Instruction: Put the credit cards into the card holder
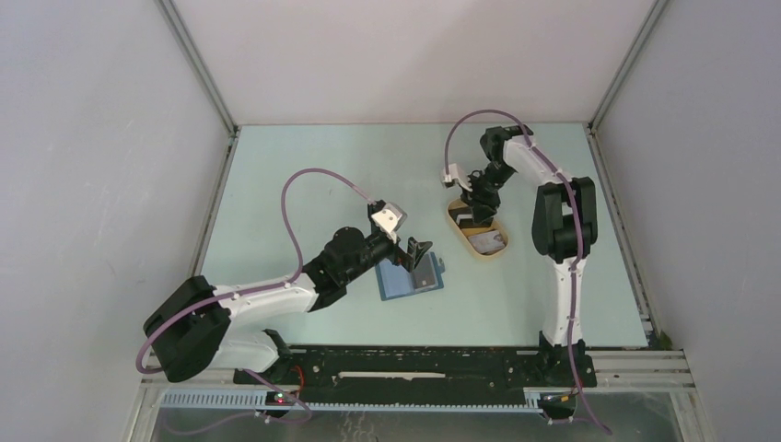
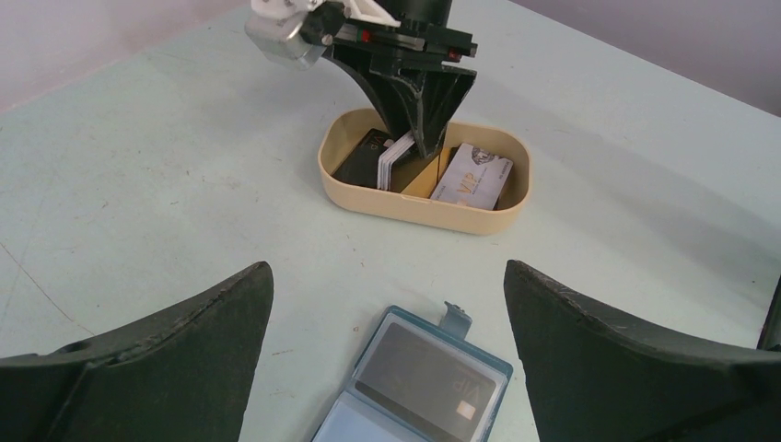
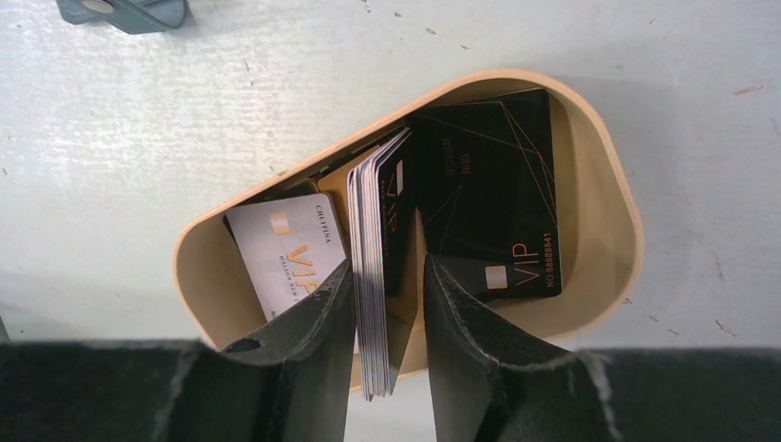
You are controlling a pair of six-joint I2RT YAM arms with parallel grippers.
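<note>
A beige oval box [image 1: 494, 254] holds black and white credit cards [image 2: 472, 175]. My right gripper reaches into it from above, open, its fingertips around an upright stack of cards [image 3: 368, 267]; the stack stands at the left fingertip, with a gap to the right one. The blue-grey card holder [image 1: 394, 287] lies open on the table, a dark card-like panel marked VIP [image 2: 424, 378] in it. My left gripper is open above the holder, nothing between its fingers.
The white table [image 1: 304, 166] is clear at the back left and between box and holder. Both arms' cables arch over the workspace.
</note>
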